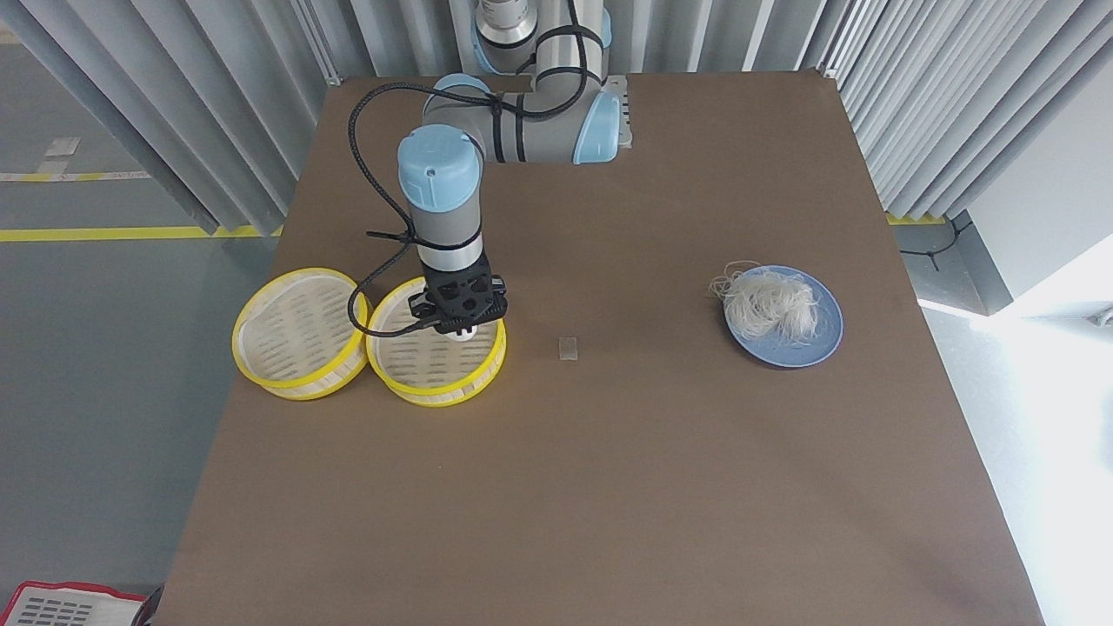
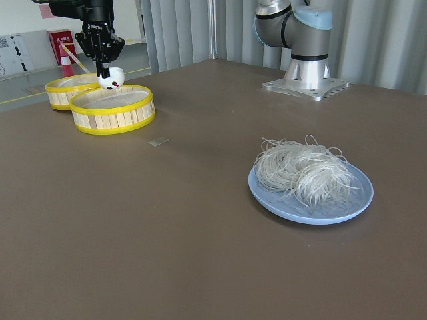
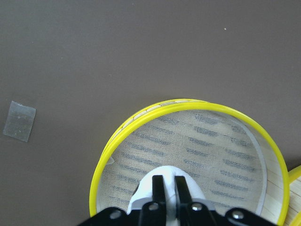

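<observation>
My gripper [image 2: 105, 72] is shut on a white round object [image 2: 113, 79] with dark markings and hovers over the right of two yellow-rimmed steamer baskets [image 1: 437, 388]. In the wrist view the white object [image 3: 146, 186] sits between the black fingers, above that basket's mesh floor [image 3: 197, 146]. The other basket [image 1: 297, 334] stands beside it on the left in the front view and shows no contents. A blue plate [image 1: 815, 344] with a tangle of white noodle-like strands [image 1: 772, 303] lies on the right of the table.
The brown table [image 1: 626, 490] is mostly clear in the middle and front. A small grey patch [image 1: 569, 349] lies right of the baskets. My arm [image 2: 308, 60] stands on a metal base at the back, with curtains behind it.
</observation>
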